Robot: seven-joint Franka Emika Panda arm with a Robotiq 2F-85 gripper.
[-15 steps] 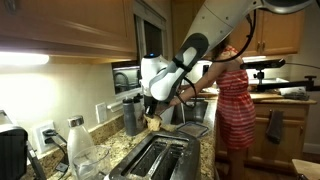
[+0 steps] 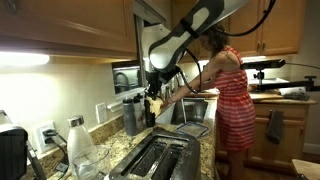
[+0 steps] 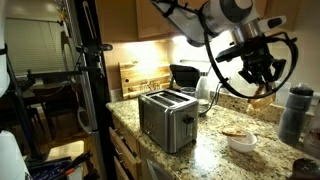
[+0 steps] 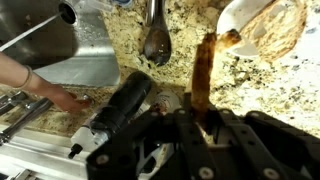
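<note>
My gripper is shut on a brown slice of bread, seen nearly edge-on in the wrist view. In exterior view 1 the gripper hangs above the counter, with the held bread under it. From exterior view 2, the gripper is high above and right of a white bowl. Another piece of bread lies in that bowl in the wrist view. A silver toaster stands on the counter, left of the bowl; its slots' contents cannot be made out.
A dark spoon lies on the speckled counter beside the sink. Bottles stand by the wall. A person in a red striped dress is at the sink, one hand near the tap.
My arm and gripper have risen from low over the counter, lifting the bread with them. The person stays at the sink.
</note>
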